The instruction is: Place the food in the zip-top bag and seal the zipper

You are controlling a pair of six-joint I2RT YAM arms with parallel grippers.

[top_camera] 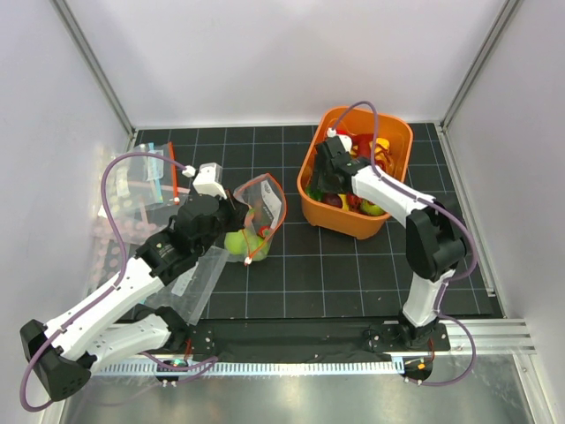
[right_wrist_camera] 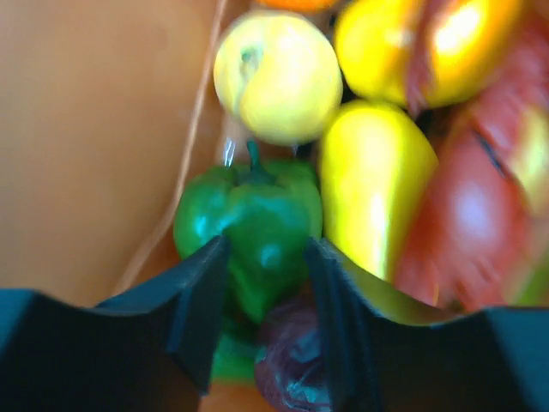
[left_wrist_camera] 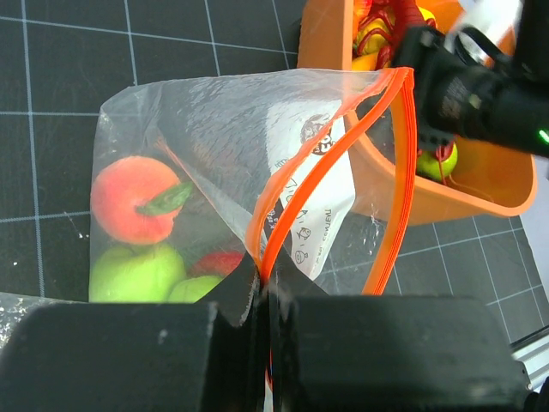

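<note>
My left gripper is shut on the orange-edged rim of the zip top bag (left_wrist_camera: 197,120), which holds a peach (left_wrist_camera: 129,197), a green apple (left_wrist_camera: 129,273) and other food. My right gripper is inside the orange bin (top_camera: 351,221), part open over a green pepper (right_wrist_camera: 257,227) and a dark purple item (right_wrist_camera: 287,356). A pale yellow fruit (right_wrist_camera: 274,77), a yellow item (right_wrist_camera: 377,180) and red items (right_wrist_camera: 472,215) lie around them; the right wrist view is blurred.
More clear bags (top_camera: 141,203) lie at the left under and beside my left arm. The grid mat (top_camera: 300,278) is clear between bag and bin at the front.
</note>
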